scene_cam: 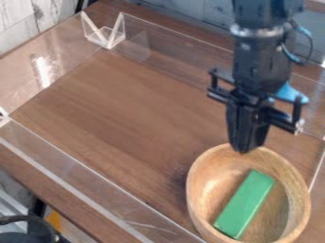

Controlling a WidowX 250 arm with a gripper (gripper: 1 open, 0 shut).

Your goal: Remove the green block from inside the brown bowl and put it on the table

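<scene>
The green block [245, 204] lies inside the brown bowl [203, 177], slanting across its floor. The bowl stands at the lower right of the camera view, on the wooden table [114, 119]. Above the bowl's far rim is my black gripper [242, 142], pointing down and apart from the block. Its fingers look close together from this side, and I cannot tell whether there is a gap between them. Nothing shows held at their tips.
Clear plastic walls edge the table, with a clear bracket [105, 31] at the far left corner. A blue part of my gripper is partly hidden behind the arm. The table's middle and left are bare.
</scene>
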